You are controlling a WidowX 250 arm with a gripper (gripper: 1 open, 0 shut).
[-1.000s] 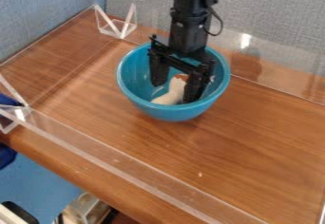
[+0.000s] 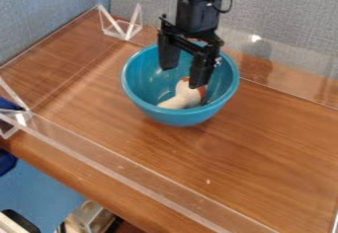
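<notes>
My black gripper [image 2: 184, 63] is open, hanging over a teal bowl [image 2: 140, 90] in the middle of the table, with one finger at the left of the bowl's inside and the other at the right. A pale object with an orange part [image 2: 180, 99] lies in the bowl below the fingers, apart from them as far as I can tell.
The wooden table [image 2: 224, 178] is clear at the front and right. Clear panels run along its edges, with white brackets [image 2: 119, 26] at the back left and on the left. Grey and blue walls stand behind. Dark items lie below the table at the lower left.
My gripper has risen from deep inside the bowl, so more of the pale object shows. The bowl stands in about the same place.
</notes>
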